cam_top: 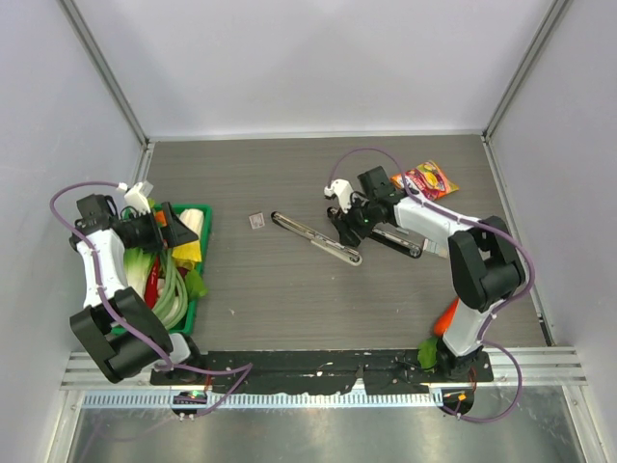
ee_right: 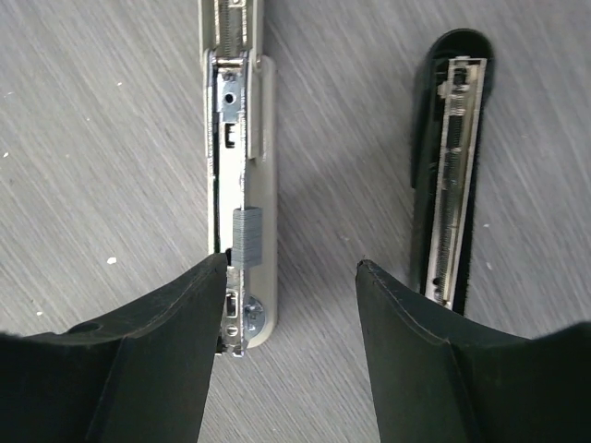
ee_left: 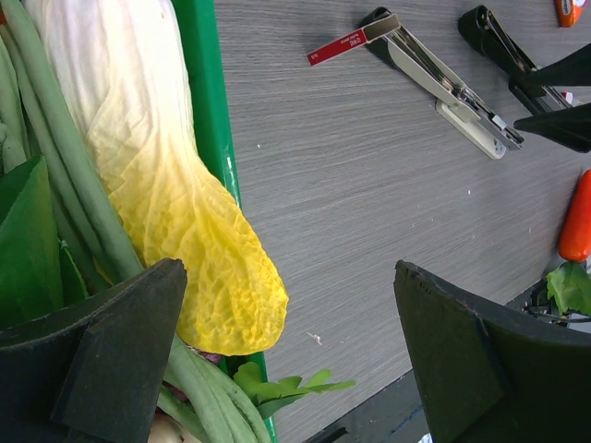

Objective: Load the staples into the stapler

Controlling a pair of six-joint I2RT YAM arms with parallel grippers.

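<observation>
A pale, opened-out stapler [cam_top: 316, 237] lies diagonally on the table's middle. In the right wrist view, a short grey staple strip [ee_right: 247, 237] rests at the side edge of its metal channel [ee_right: 227, 171]. A second, black stapler [ee_right: 452, 175] lies opened out to the right. My right gripper is partly open above the table between both staplers, nothing between its fingers. Its left fingertip [ee_right: 214, 269] overlaps the pale stapler's channel near the strip; contact cannot be told. My left gripper stands open above the vegetable basket, empty.
A green basket [cam_top: 205, 217] of vegetables fills the left side. A small red-and-white box [ee_left: 351, 44] lies by the pale stapler's far end. A snack bag [cam_top: 427, 180] sits back right, a carrot [cam_top: 446, 315] front right. The front middle is clear.
</observation>
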